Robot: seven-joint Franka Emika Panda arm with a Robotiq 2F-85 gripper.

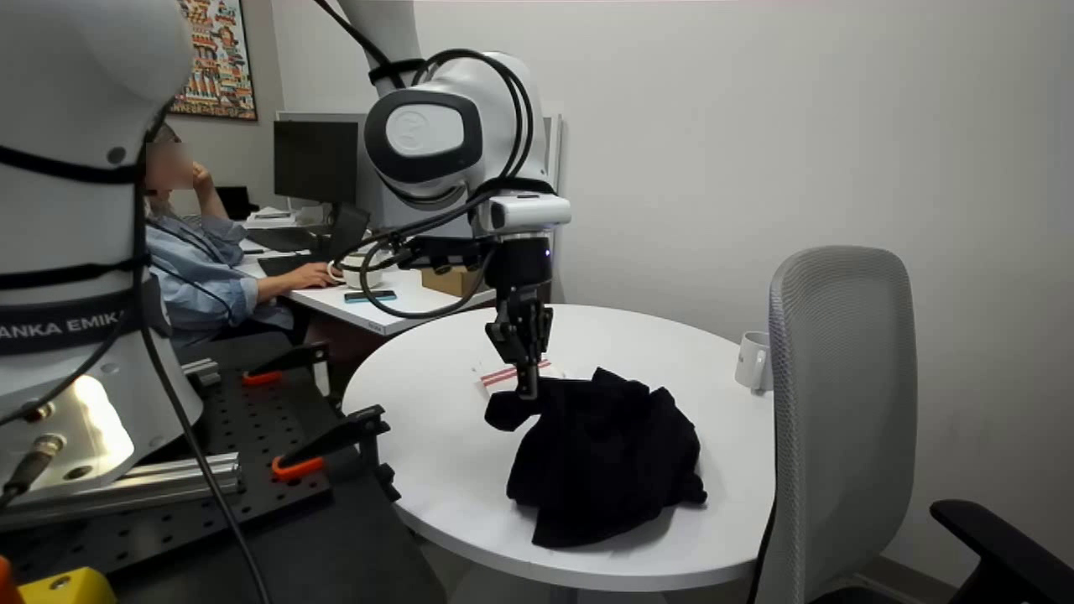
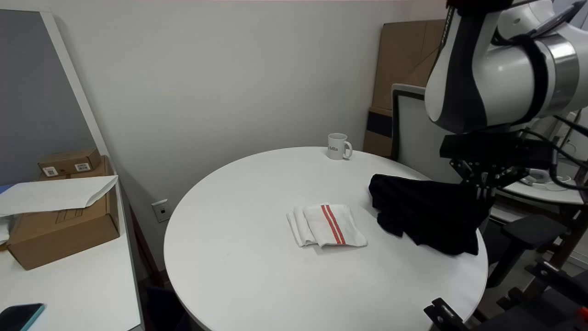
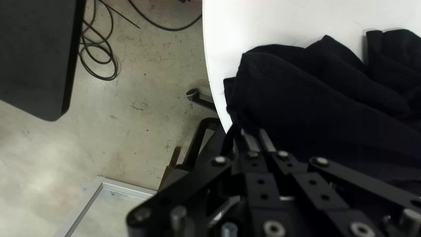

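Note:
A crumpled black cloth (image 1: 609, 458) lies on the right part of the round white table. My gripper (image 1: 528, 391) is over the cloth's left side, shut on a raised corner of it. From the second exterior view, the cloth (image 2: 424, 212) stretches up toward the gripper (image 2: 483, 193) near the table's edge. The fingers (image 3: 267, 140) are close together in the wrist view, where dark fabric bunches around their tips; the exact pinch is hard to make out.
A folded white towel with red stripes (image 2: 330, 226) lies flat near the table's middle. The white mug (image 2: 337, 146) stands at the far edge. An office chair (image 1: 846, 403) borders the table. Left and front of the towel, the tabletop is bare.

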